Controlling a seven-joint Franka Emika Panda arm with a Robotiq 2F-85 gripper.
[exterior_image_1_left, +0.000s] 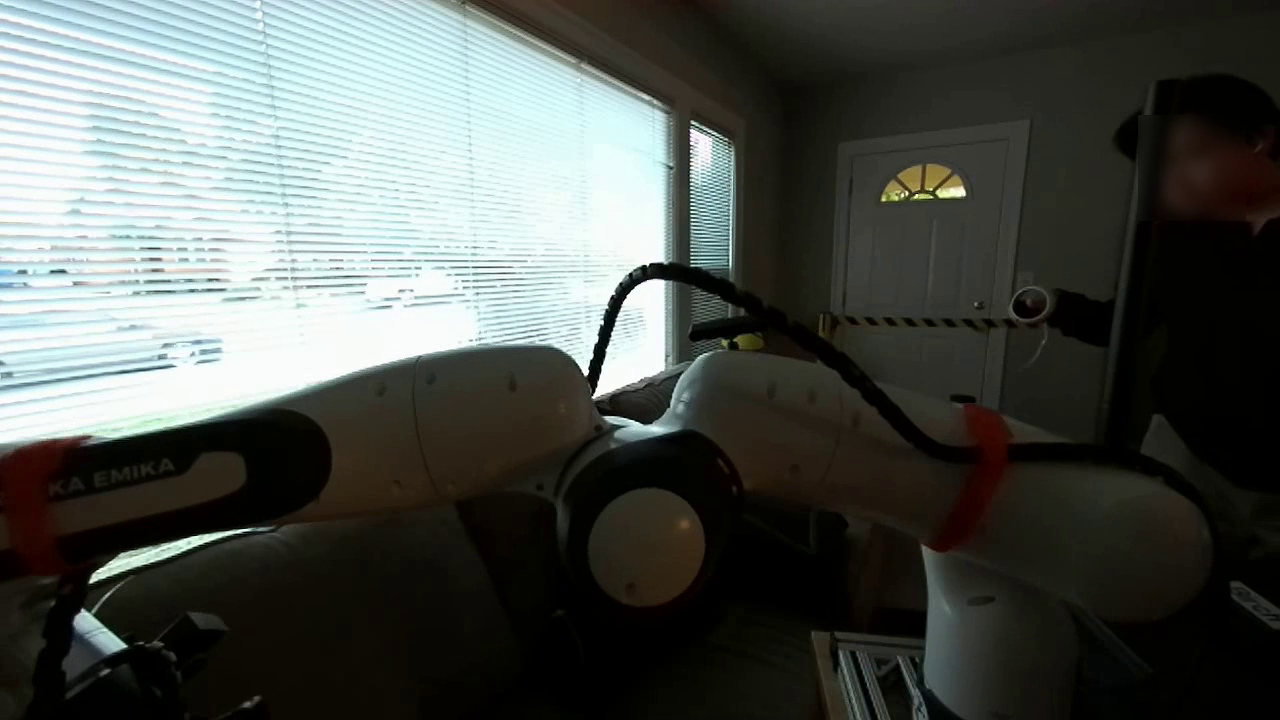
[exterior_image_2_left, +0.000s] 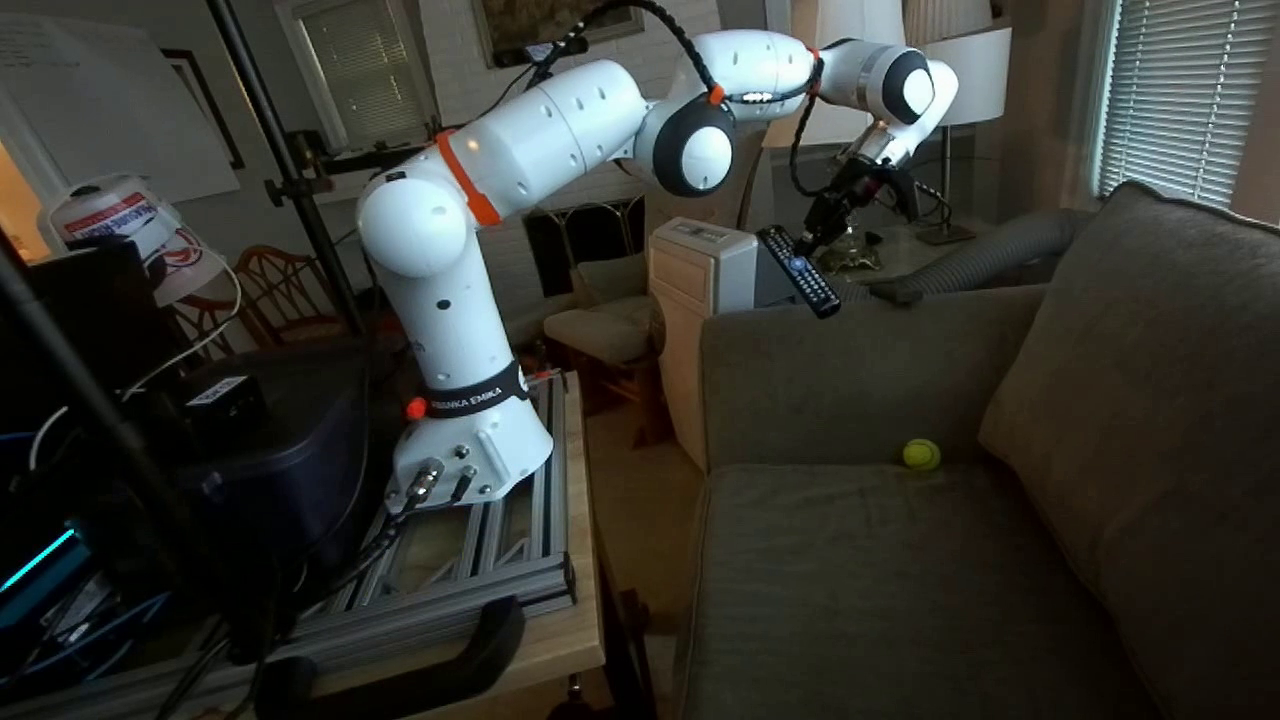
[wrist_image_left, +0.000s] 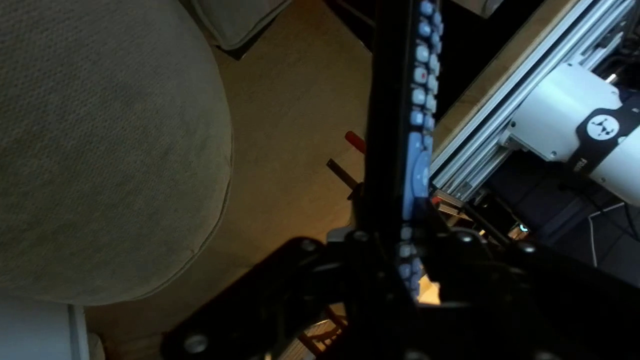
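Observation:
A black remote control with pale buttons slants down from my gripper, near the sofa's far armrest. The wrist view shows the remote edge-on, reaching forward from between the dark fingers of my gripper. Those fingers lie close on both sides of it, so the gripper appears shut on the remote; the contact itself is dark and blurred. Part of the dark gripper assembly shows at the lower left of exterior view 1, its fingertips out of sight there.
A grey sofa carries a yellow-green ball by its armrest. Beside the armrest stands a beige cabinet, with a lamp behind. Carpet lies open below the remote. A person stands at the right.

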